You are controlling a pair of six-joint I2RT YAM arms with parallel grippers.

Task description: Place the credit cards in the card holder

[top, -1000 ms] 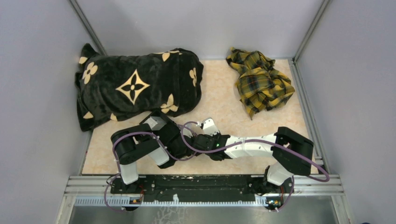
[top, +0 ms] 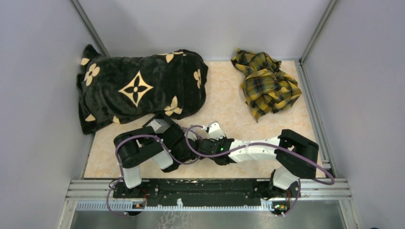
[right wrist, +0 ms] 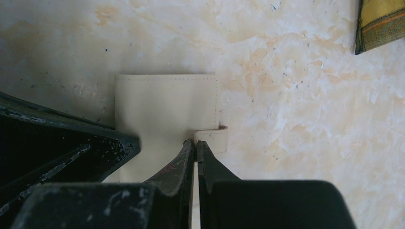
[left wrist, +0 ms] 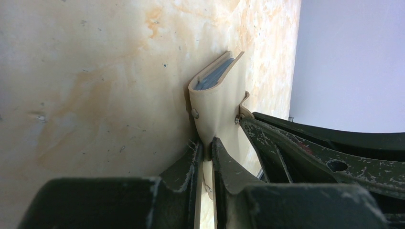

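The beige card holder (left wrist: 217,107) stands on edge, folded, its dark bluish inner leaves showing at the top opening in the left wrist view. My left gripper is shut on the holder, across its narrow folded side. In the right wrist view the holder (right wrist: 162,105) shows its broad face, with a small closing strap (right wrist: 215,140) at its right edge. The tips of my right gripper are shut together at the strap's inner end; whether they pinch it cannot be made out. No separate credit card is visible. Both arms hide the holder in the top view.
A black patterned cushion (top: 143,86) fills the back left, close behind the left arm. A yellow-and-dark plaid cloth (top: 270,88) lies crumpled at the back right. Bare tabletop (top: 282,124) shows between the cloth and the right arm.
My right arm has shifted only very slightly. The left arm, the cushion and the cloth have stayed in place.
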